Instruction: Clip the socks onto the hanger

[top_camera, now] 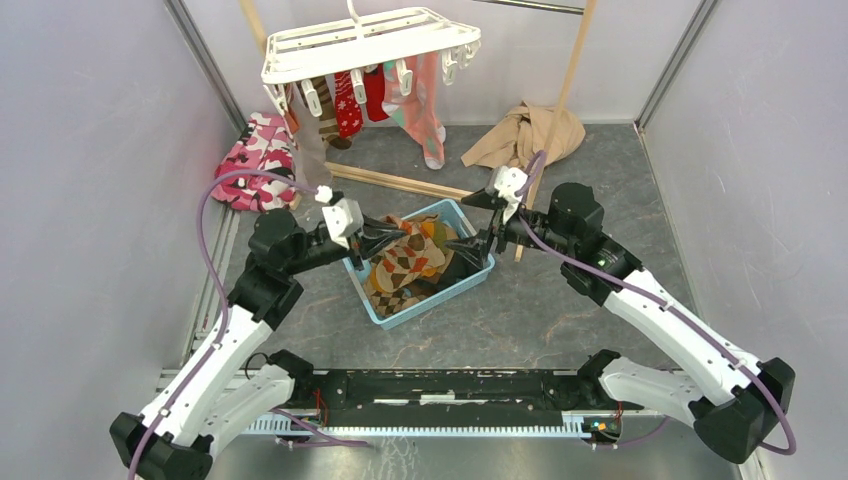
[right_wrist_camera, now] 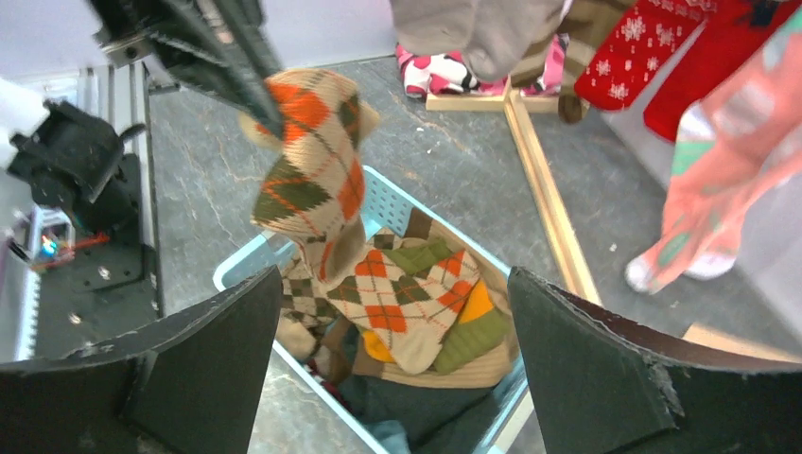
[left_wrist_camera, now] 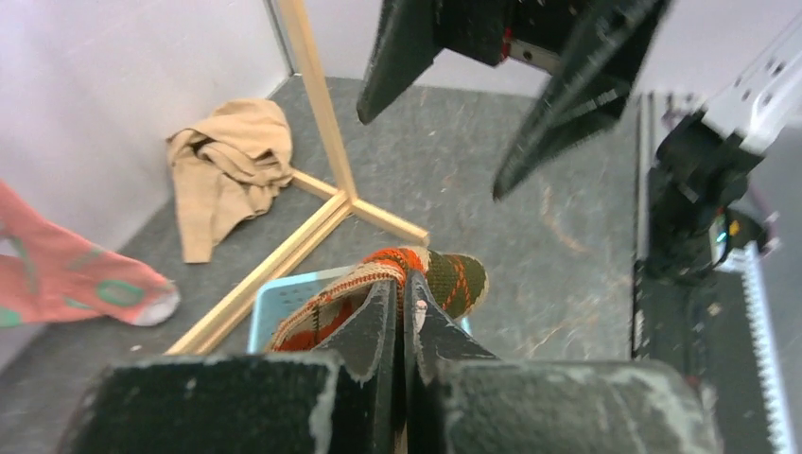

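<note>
An orange, olive and beige argyle sock (right_wrist_camera: 317,180) hangs from my left gripper, which is shut on it, above the blue basket (top_camera: 420,314). My right gripper (top_camera: 465,225) stands open to the right of it, apart from the sock; its two dark fingers show in the upper part of the left wrist view. More patterned socks (right_wrist_camera: 397,312) lie in the basket. The white clip hanger (top_camera: 350,50) is at the top of the top view, with several socks hanging from it, among them a pink one (top_camera: 425,110) and red ones.
A tan cloth (top_camera: 510,140) lies at the back right and a pink camouflage cloth (top_camera: 250,165) at the back left. Wooden bars (top_camera: 390,180) run behind the basket. Grey floor is clear around the basket's right and front.
</note>
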